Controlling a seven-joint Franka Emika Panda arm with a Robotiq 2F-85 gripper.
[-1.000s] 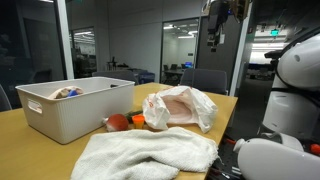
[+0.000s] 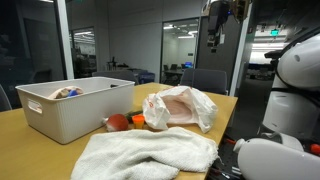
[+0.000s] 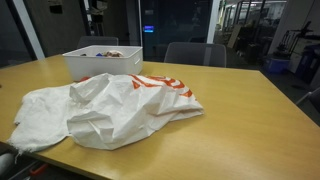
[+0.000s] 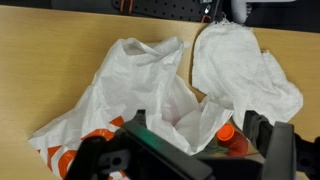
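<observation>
High over the table hangs my gripper (image 2: 213,47), clear of everything below. Its dark fingers (image 4: 93,152) stand wide apart in the wrist view, with nothing held between them. Beneath it lies a crumpled white plastic bag (image 4: 125,90) with orange-red print, its mouth gaping toward exterior view 1. A white towel (image 2: 140,154) is spread near the table's front edge, beside the bag. A reddish item (image 2: 117,123) and an orange one (image 2: 136,119) rest between towel and bag; what they are is unclear.
A white bin (image 2: 75,105) holding several items stands on the table beyond the towel. Bare wooden tabletop (image 3: 235,110) stretches along one side of the bag. An office chair (image 3: 195,55) stands behind the table.
</observation>
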